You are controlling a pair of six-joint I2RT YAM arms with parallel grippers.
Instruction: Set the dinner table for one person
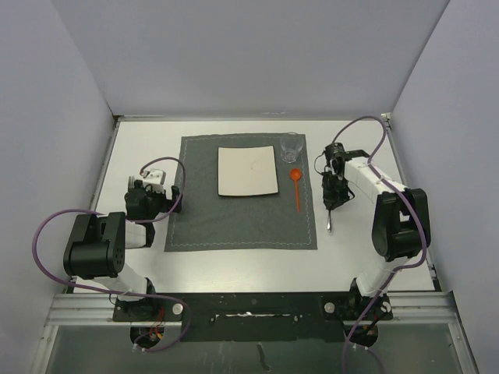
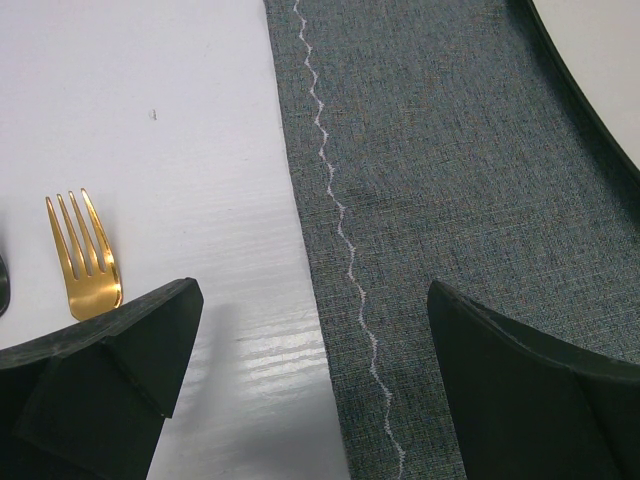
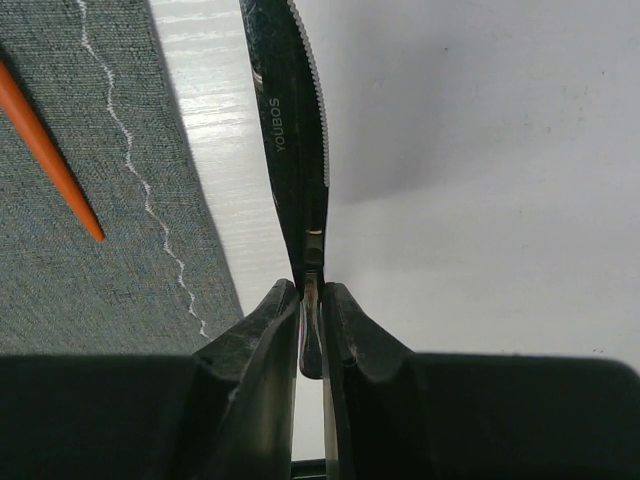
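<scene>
A dark, glossy knife (image 3: 290, 120) with a serrated edge passes between the fingers of my right gripper, which is shut on it near the handle. From above, the knife's handle end (image 1: 329, 222) sticks out toward the near side, on the white strip right of the grey mat (image 1: 249, 226). Whether it touches the table I cannot tell. My left gripper stands open and empty over the mat's left edge. Left of it lies a fork (image 2: 92, 270), its lower part hidden by a finger. A square plate (image 1: 247, 171) rests on the mat.
An orange spoon (image 1: 296, 187) lies on the mat right of the plate. A clear glass (image 1: 291, 146) stands at the mat's back right corner. The front of the mat and the white table (image 1: 234, 269) before it are clear.
</scene>
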